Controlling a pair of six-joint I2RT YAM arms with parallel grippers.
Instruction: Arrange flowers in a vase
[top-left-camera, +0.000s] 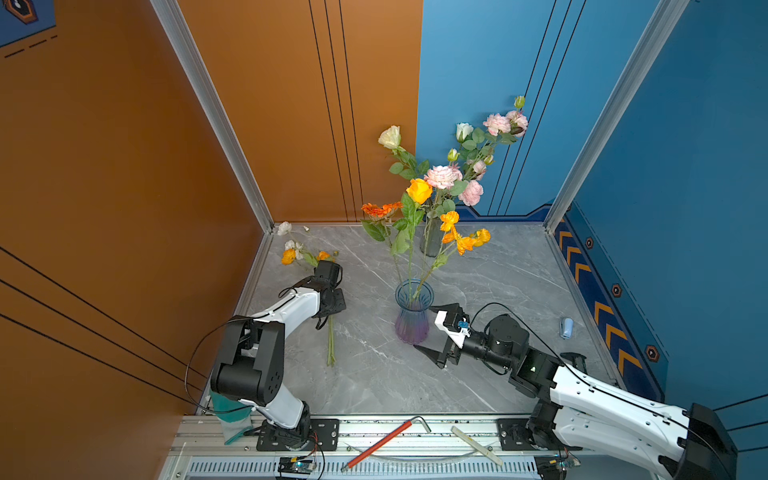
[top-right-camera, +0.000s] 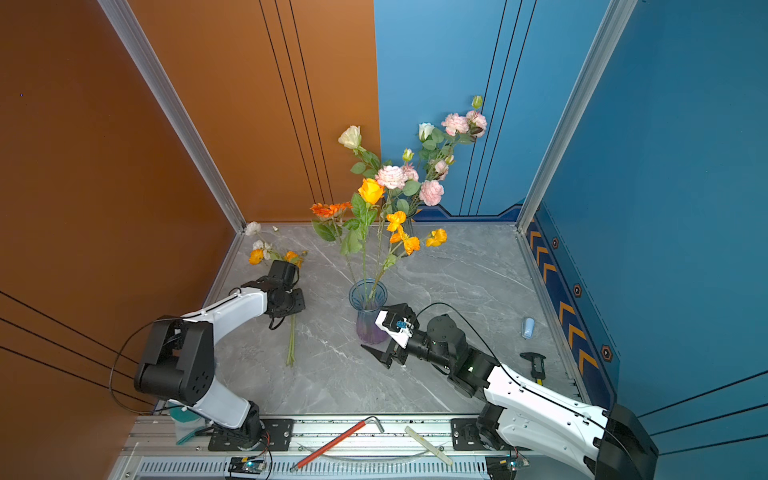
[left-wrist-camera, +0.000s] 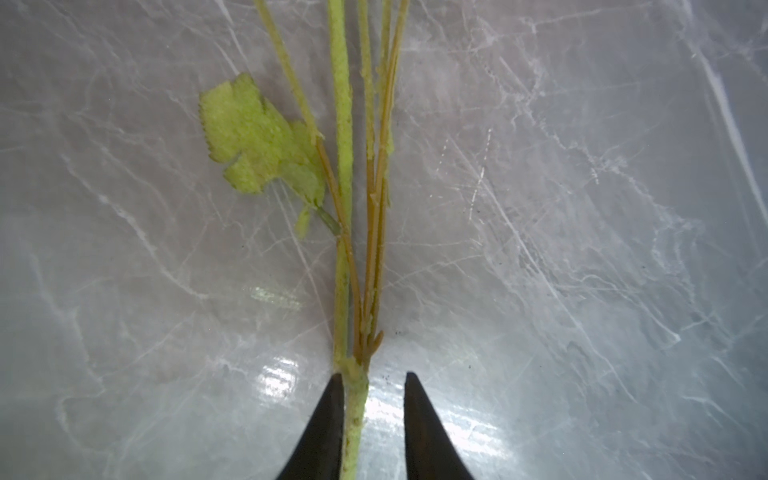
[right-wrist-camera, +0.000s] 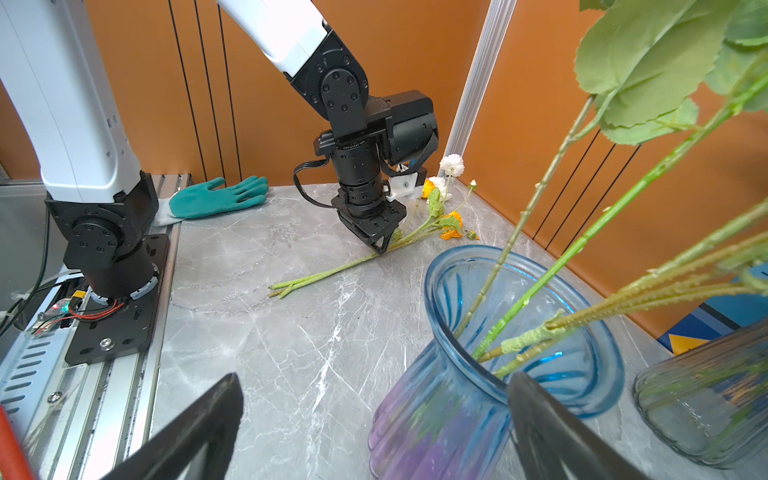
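Note:
On the left of the table lie flower stems (top-left-camera: 330, 344) with orange and white blooms (top-left-camera: 289, 256) at their far end. Over these stems my left gripper points down, its fingers parted. In the left wrist view one thick stem (left-wrist-camera: 352, 416) runs between the fingertips or just below them; contact cannot be made out. A blue-purple glass vase (top-left-camera: 412, 320) stands upright mid-table, holding orange and yellow flowers (top-left-camera: 418, 191). My right gripper (top-left-camera: 428, 336) is open beside the vase, one finger on each side of its right part.
Behind stands a grey glass vase (top-left-camera: 432, 238) with pink and white roses (top-left-camera: 444, 177). A light blue object (top-right-camera: 528, 327) and a black-handled tool (top-right-camera: 534, 364) lie at right. A green glove (right-wrist-camera: 220, 196) rests at the left front corner. Front-centre table is clear.

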